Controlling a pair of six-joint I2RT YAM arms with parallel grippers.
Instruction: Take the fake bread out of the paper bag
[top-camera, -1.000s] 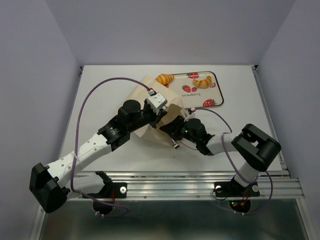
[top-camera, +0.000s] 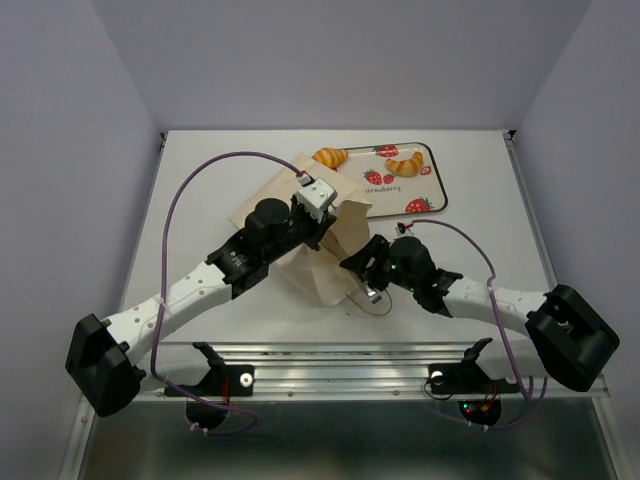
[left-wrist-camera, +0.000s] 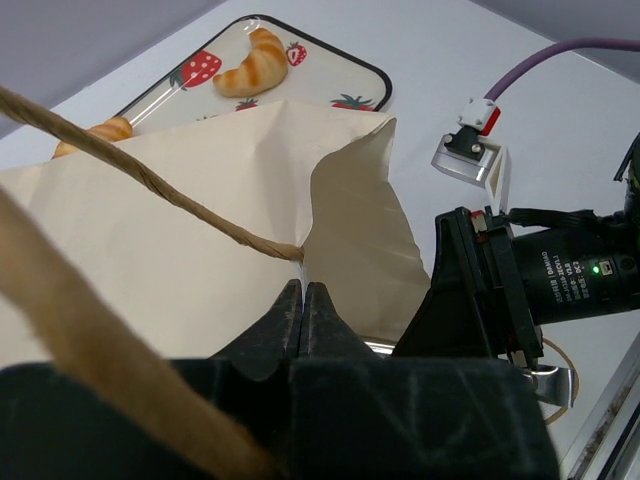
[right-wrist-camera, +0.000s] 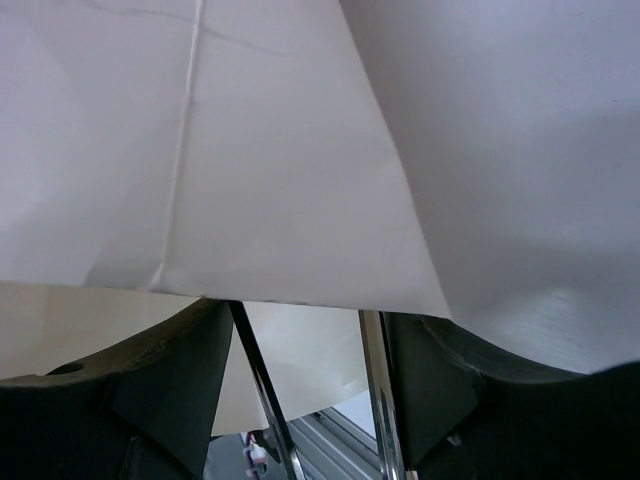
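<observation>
The cream paper bag (top-camera: 265, 202) lies open toward the right, with twisted handles (left-wrist-camera: 170, 190). My left gripper is shut at the bag's upper edge, where a handle meets the paper in the left wrist view. My right gripper is open at the bag's mouth, its fingers partly under a paper flap in the right wrist view. No bread shows inside the bag or between the fingers; the bag's inside is mostly hidden.
A strawberry tray (top-camera: 425, 200) at the back holds two croissants; one (top-camera: 330, 157) sits at the tray's left end. The table's left and right sides are clear.
My right gripper has drawn back to the right and toward the front, out of the bag's mouth somewhat. My left gripper has shifted only slightly.
</observation>
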